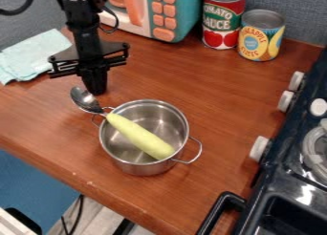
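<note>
A steel pot [163, 158] with side handles sits on the wooden table. A pale yellow object [143, 136], like a corn cob or handle, lies slanted in it. A metal spoon [86, 99] rests at the pot's upper left, its bowl outside the rim. My black gripper [94, 85] is just above and behind the spoon's bowl, pointing down at the table; whether it is open or shut is hard to make out.
A black stove [284, 201] fills the right. A tomato sauce can [221, 24], a second can [261, 38] and a toy microwave [156, 11] stand at the back. A light cloth [32, 57] lies at left. The table's middle back is clear.
</note>
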